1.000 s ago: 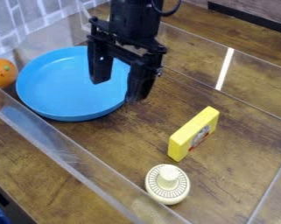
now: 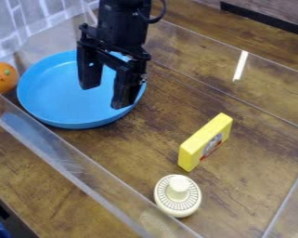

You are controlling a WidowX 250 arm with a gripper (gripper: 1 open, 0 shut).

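Note:
My black gripper [image 2: 107, 85] hangs over the blue bowl [image 2: 59, 85], its two fingers standing apart and open, with nothing seen between them. A yellow box [image 2: 206, 138] with a printed side stands to the right, lower in the view. A white round object [image 2: 177, 196] with a knob on top sits near the bottom centre. An orange round object [image 2: 1, 77] is at the far left, beside the bowl.
The wooden table [image 2: 244, 112] is otherwise clear on the right and at the back. A transparent barrier runs diagonally across the lower left, and another along the right.
My gripper has moved left over the blue bowl, away from the yellow box. The objects on the table have not visibly moved.

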